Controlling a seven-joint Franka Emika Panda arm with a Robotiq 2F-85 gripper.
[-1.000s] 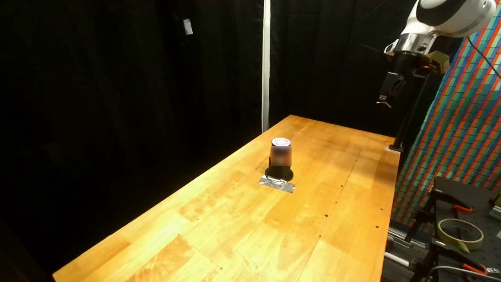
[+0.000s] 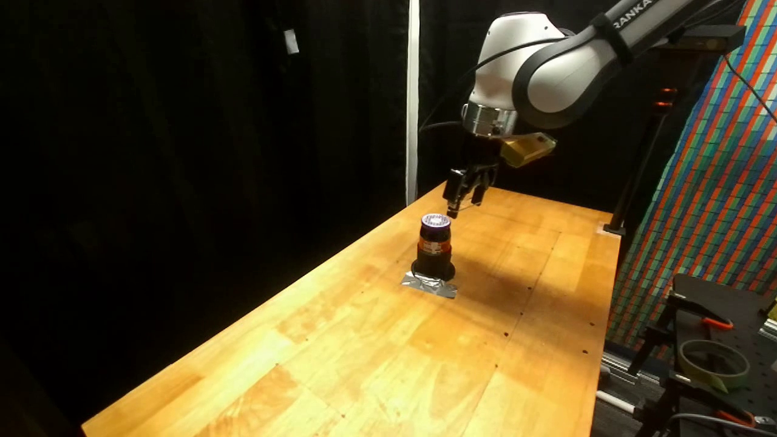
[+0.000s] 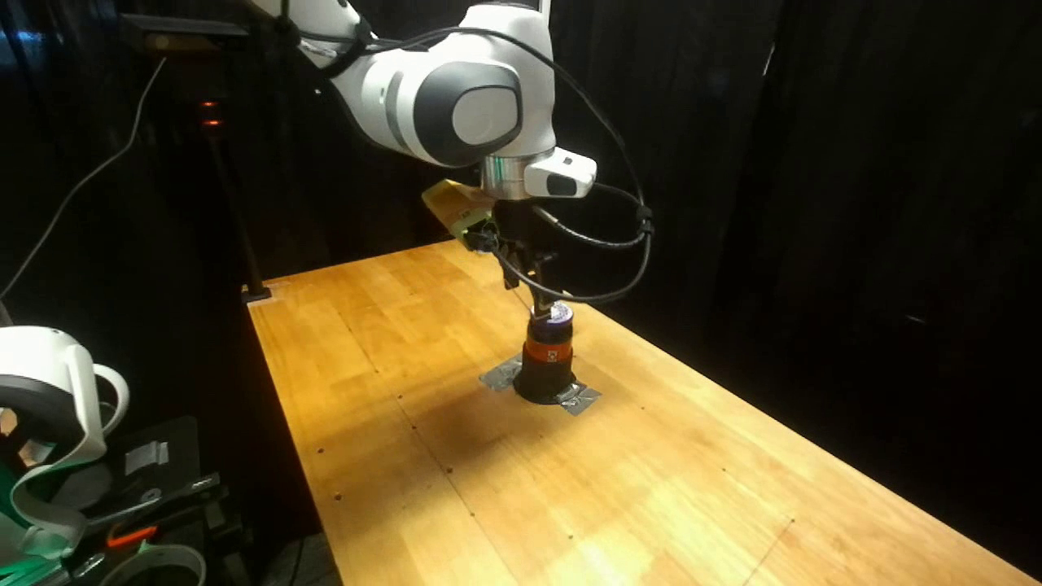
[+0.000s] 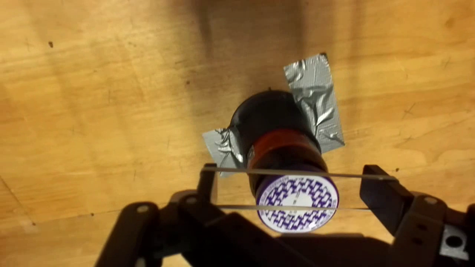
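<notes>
A dark jar point(image 2: 434, 246) with an orange band stands upright in a black holder point(image 3: 545, 384), which silver tape fixes to the wooden table. In the wrist view its white and purple patterned lid point(image 4: 297, 204) lies between the spread fingers, with a bare gap on both sides. My gripper is open, and two thin bands stretch from finger to finger across the view of the lid. From the first exterior view, the gripper point(image 2: 466, 206) hangs just above and beyond the lid's height. Contact with the jar does not show.
Bare wooden table point(image 2: 364, 364) surrounds the jar on every side. Strips of silver tape point(image 4: 316, 102) lie flat at the holder's foot. Off the table's side, a black cart point(image 2: 717, 320) carries clamps and a tape roll point(image 2: 714, 363). A thin post point(image 3: 229, 210) stands at the far corner.
The arm has come from the far right, high over the table's back corner, left and down to the jar. The jar stands in the same place.
</notes>
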